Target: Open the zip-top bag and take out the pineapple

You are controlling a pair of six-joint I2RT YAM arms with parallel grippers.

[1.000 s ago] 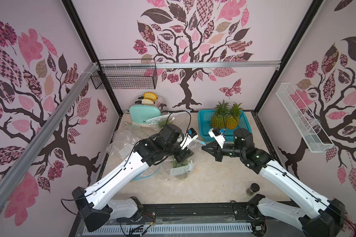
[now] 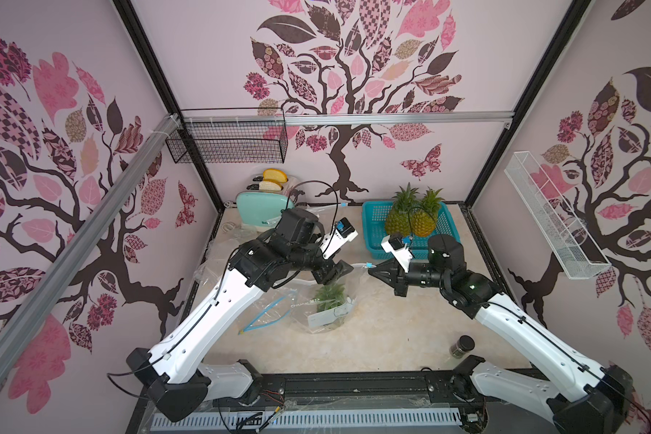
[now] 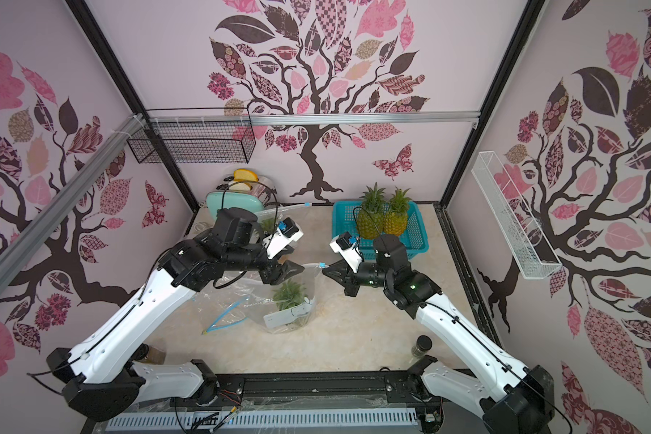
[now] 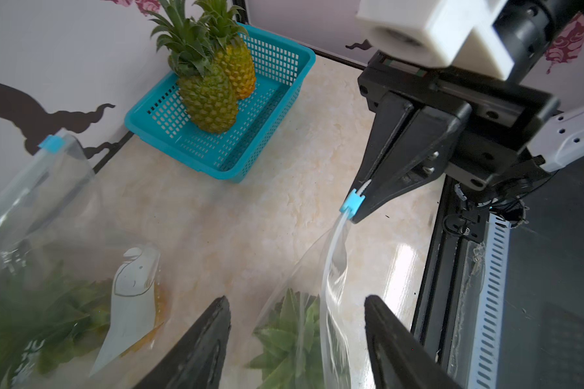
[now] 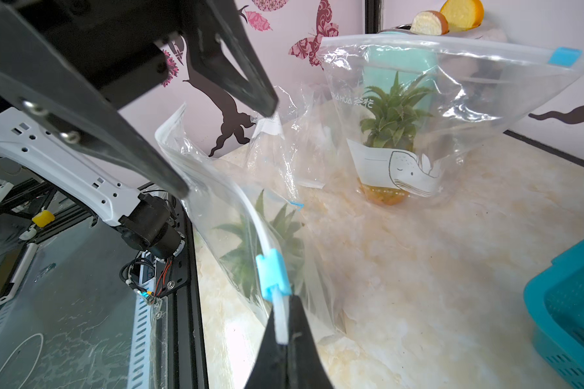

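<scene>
A clear zip top bag (image 2: 334, 309) stands on the table before me, a pineapple's green leaves (image 4: 285, 337) showing through it. Its white zip edge (image 5: 256, 223) slants up to a blue slider (image 4: 352, 203) at the right corner. There my right gripper is shut on the thin zip end just beyond the slider. My left gripper is open above the bag, its fingers apart; in the left wrist view the zip edge runs through the gap between them. Whether they touch the bag cannot be told.
Another bagged pineapple (image 5: 395, 116) stands behind, with a blue slider (image 5: 564, 57). A blue-strip bag (image 3: 228, 316) lies left. Two bare pineapples (image 4: 207, 97) sit in a blue basket (image 4: 266, 139) at back right. Clear table lies right of the bag; a jar (image 2: 462, 346) stands near the front.
My left gripper has moved slightly back and left above the bag. More of the bag's zip edge and pineapple leaves now show. The right arm looks still.
</scene>
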